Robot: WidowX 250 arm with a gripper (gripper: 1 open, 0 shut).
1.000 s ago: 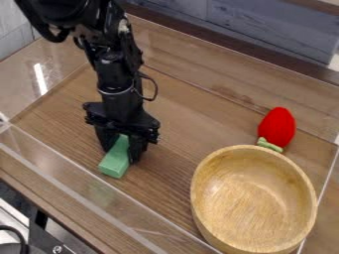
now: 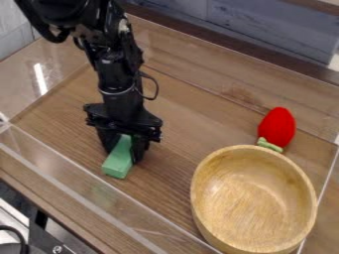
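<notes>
My gripper (image 2: 127,139) is low over the wooden tabletop, around the upper part of a green object (image 2: 117,166) near the front left. The object's lower end sticks out below the dark fingers. Whether the fingers grip it or only surround it is unclear.
A large tan bowl (image 2: 252,208) sits at the front right. A red item with a green end (image 2: 276,127) lies behind it. The middle and back of the table (image 2: 199,89) are clear. A cable hangs at the lower left, past the table's edge.
The gripper and green object have shifted very slightly; otherwise the scene looks the same.
</notes>
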